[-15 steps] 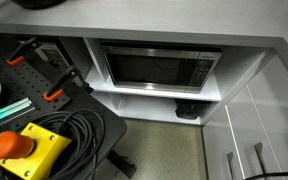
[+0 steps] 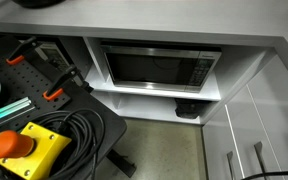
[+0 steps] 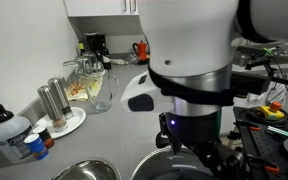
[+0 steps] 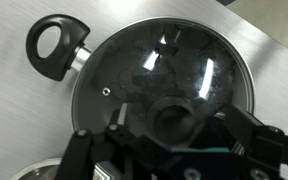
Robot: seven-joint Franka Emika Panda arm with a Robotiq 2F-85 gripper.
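Observation:
A black pan with a dark glass lid (image 4: 124, 80) fills the middle of the wrist view. Its looped black handle (image 4: 54, 48) points to the upper left. The lid's round dark knob (image 4: 171, 118) lies between the tips of my gripper, which is open above the lid with nothing visibly held. How high the fingers are over the knob I cannot tell. In exterior view 2 the pan (image 3: 149, 164) shows low in the frame, partly behind the white arm (image 3: 219, 60). Only a dark edge of the pan (image 2: 24, 3) enters exterior view 1.
Beside the pan is a shiny steel bowl (image 3: 87, 172). Farther back stand a glass pitcher (image 3: 98, 90), a plate with shakers (image 3: 64, 125) and a kettle (image 3: 4, 125). Under the counter (image 2: 184, 17) sits a microwave (image 2: 159, 68). The counter's right stretch looks clear.

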